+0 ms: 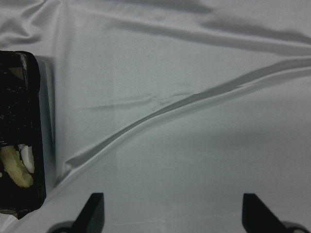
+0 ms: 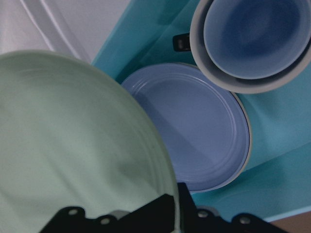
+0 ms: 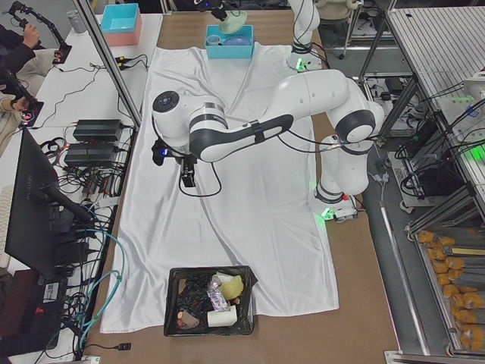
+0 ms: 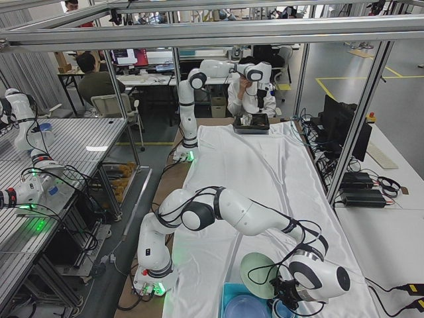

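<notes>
A pale green plate (image 2: 77,141) is held at its rim by my right gripper, shut on it, above a blue tub (image 3: 229,51). Inside the tub lie blue plates (image 2: 189,121) and nested cups (image 2: 248,34), one blue inside a white one. My left gripper hangs open over the white cloth (image 1: 184,145), nothing between its fingers. A black bin (image 3: 208,330) holding crumpled plastic and assorted items stands at the near end of the cloth in the camera left view.
The middle of the cloth is clear. A monitor (image 3: 34,220), cables and black boxes crowd the side table at the left. Metal frame posts (image 4: 358,119) stand along the table's sides.
</notes>
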